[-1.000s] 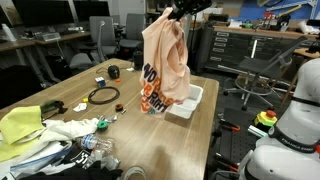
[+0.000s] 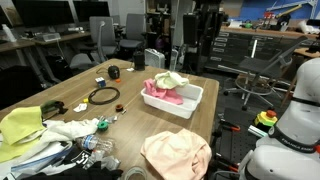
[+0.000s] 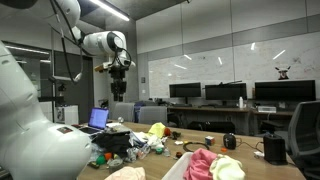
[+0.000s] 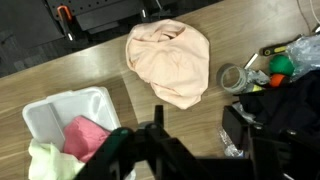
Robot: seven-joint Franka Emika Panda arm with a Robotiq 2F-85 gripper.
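Note:
A pale peach cloth [image 2: 178, 155] lies spread in a crumpled patch near the table's front right edge. From above, the wrist view shows the same cloth [image 4: 168, 60] flat on the wood, beyond the fingertips. My gripper hangs high over the table, its fingers apart and bare wood visible through the gap. Nothing is held. To the cloth's left in the wrist view stands a white bin [image 4: 43, 116], holding a pink cloth [image 4: 84, 135] and a cream cloth [image 4: 52, 162].
A tape roll [image 4: 231, 78] sits near the peach cloth. White cloths [image 2: 65, 130], a yellow cloth [image 2: 22, 125] and dark fabric [image 2: 78, 160] crowd the table's left side. A black cable coil [image 2: 102, 96] lies farther back. The table's middle is fairly clear.
The peach cloth hung from my gripper about a second ago. Now it lies on the table, released, and the bin shows fully.

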